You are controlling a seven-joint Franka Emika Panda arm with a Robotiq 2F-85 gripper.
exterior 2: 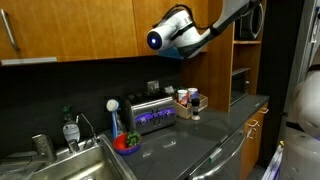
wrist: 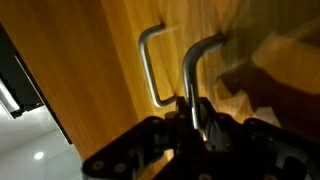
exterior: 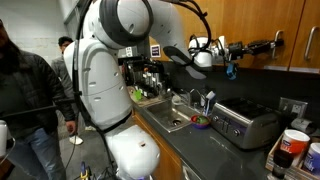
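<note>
My gripper (exterior: 268,46) is raised against the wooden upper cabinet (exterior: 230,18), shut on a metal bar handle (wrist: 191,72) of its door. In the wrist view the bar runs down between the dark fingers, and its bent upper end stays clear of them. Next to it, a second handle (wrist: 149,64) is free. In exterior view 2 the arm (exterior 2: 185,35) reaches up to the cabinet and the fingertips cannot be made out. The cabinet doors look closed.
Below, on the dark counter (exterior: 215,155), stand a silver toaster (exterior: 243,127), a red bowl (exterior: 200,121) by the sink (exterior: 172,116), and a box with cups (exterior: 296,142). The front middle of the counter is clear. People stand at the far left.
</note>
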